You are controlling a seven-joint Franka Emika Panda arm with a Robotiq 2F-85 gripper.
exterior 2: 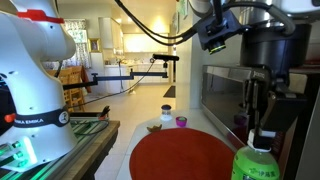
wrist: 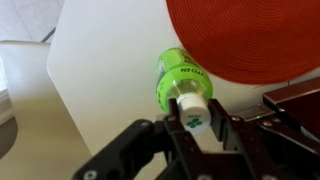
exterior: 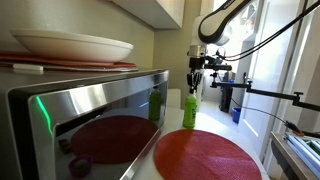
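Note:
A bright green bottle (exterior: 190,113) with a white cap stands upright beside a round red mat (exterior: 207,157) on the white counter. My gripper (exterior: 192,91) is above the bottle, shut on its top. In the wrist view, the white cap (wrist: 196,122) lies between the fingers, with the green body (wrist: 178,72) beyond it. Exterior view 2 shows the bottle's green shoulder (exterior 2: 255,165) under the gripper; its lower part is cut off by the frame. Whether its base touches the counter, I cannot tell.
A shiny metal-fronted appliance (exterior: 88,97) runs along the counter and mirrors the mat and bottle. On top of it sits a large white bowl (exterior: 75,45). Small items, one of them a purple-topped jar (exterior 2: 181,121), stand beyond the mat.

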